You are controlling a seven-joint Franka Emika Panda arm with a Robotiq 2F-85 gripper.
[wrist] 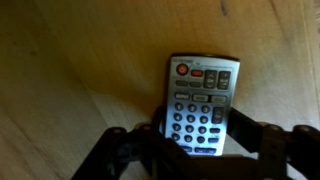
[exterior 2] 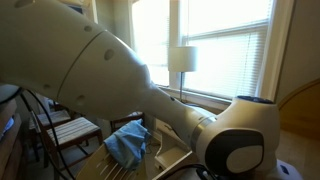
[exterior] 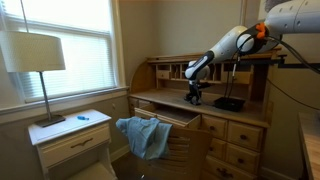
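A grey remote control (wrist: 200, 95) with dark buttons and two red buttons fills the middle of the wrist view, over a wooden surface. My gripper is shut on it, with dark fingers against both of its long sides. The remote's lower end is partly hidden by the gripper. In exterior view 1 the gripper (exterior: 194, 98) is low over the desktop, and the remote is too small to make out there. The arm hides the gripper in exterior view 2.
A black tray (exterior: 229, 103) sits on the wooden desk (exterior: 243, 118) right of the gripper. Shelves rise behind. A chair with a blue cloth (exterior: 146, 137) stands in front, near an open drawer. A lamp (exterior: 36, 55) stands on the white nightstand (exterior: 73, 138) at left.
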